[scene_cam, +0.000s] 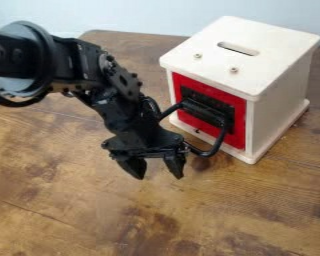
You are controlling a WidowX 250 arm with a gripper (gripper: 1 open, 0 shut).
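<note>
A pale wooden box (256,50) with a slot in its top stands at the right. Its front carries a red panel (235,136) with a black latch plate and a protruding black bar handle (227,125). My black gripper (149,166) hangs from the arm just left of and below the handle, fingers pointing down, near the handle's lower end. The fingers look parted, with nothing visible between them. Whether the gripper touches the handle I cannot tell.
The brown wooden tabletop (149,220) is clear in the foreground and to the left. A white wall (149,15) stands behind.
</note>
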